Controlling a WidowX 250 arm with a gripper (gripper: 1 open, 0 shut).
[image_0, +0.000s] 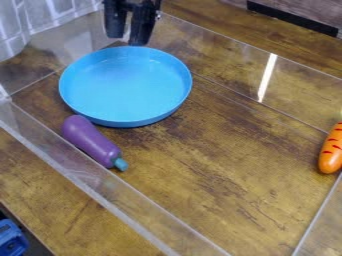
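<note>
A dark gripper (128, 28) is at the top of the camera view, above the back rim of a round blue plate (126, 86); it is blurred, so the state of its fingers is unclear. A purple toy eggplant (91, 141) with a teal stem lies just in front of the plate, at the left. An orange toy carrot (333, 148) with dark marks lies at the right edge of the view.
Clear plastic walls edge the wooden surface (221, 180) on several sides. A blue object (8, 240) sits at the bottom-left corner. The middle of the surface is bare.
</note>
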